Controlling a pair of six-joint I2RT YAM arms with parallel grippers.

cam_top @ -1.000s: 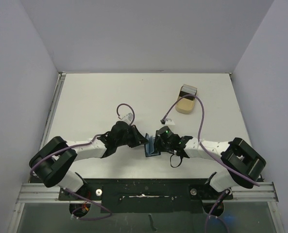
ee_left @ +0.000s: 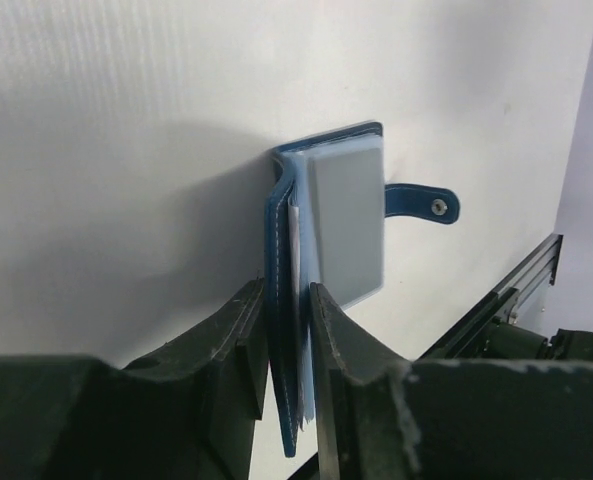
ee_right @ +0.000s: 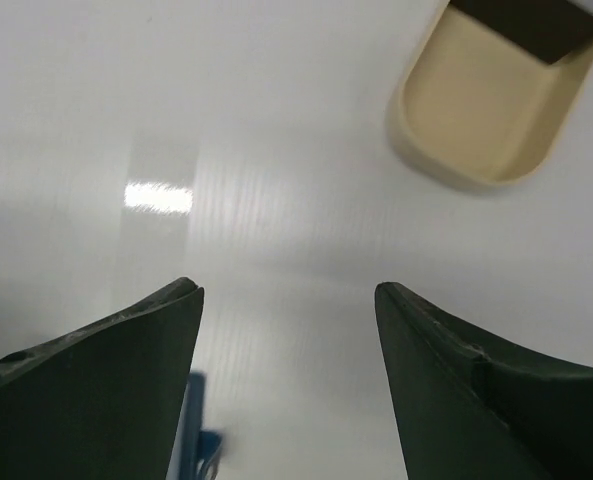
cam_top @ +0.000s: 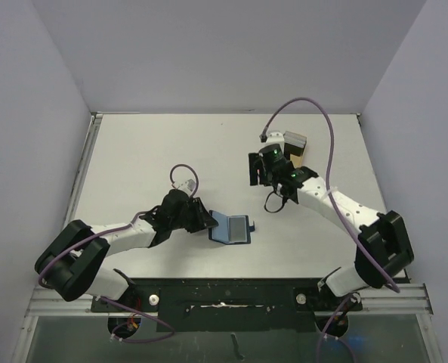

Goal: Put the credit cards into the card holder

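Observation:
The blue card holder (ee_left: 351, 215) lies opened on the table, a grey panel inside and a snap strap to one side. My left gripper is at its near cover, the standing edge between its fingers; it looks open, the contact unclear. My right gripper stands open and empty in the air near the back right, by a beige tray (ee_right: 411, 135) with a dark upper part, probably the cards' container, shown at top right of the right wrist view.
The white table (cam_top: 148, 144) is clear at the left and centre back. The black front rail (cam_top: 224, 291) runs along the near edge.
My right arm has moved up and back from the card holder toward the tray. My left gripper has shifted slightly left with the holder, which now lies more spread open.

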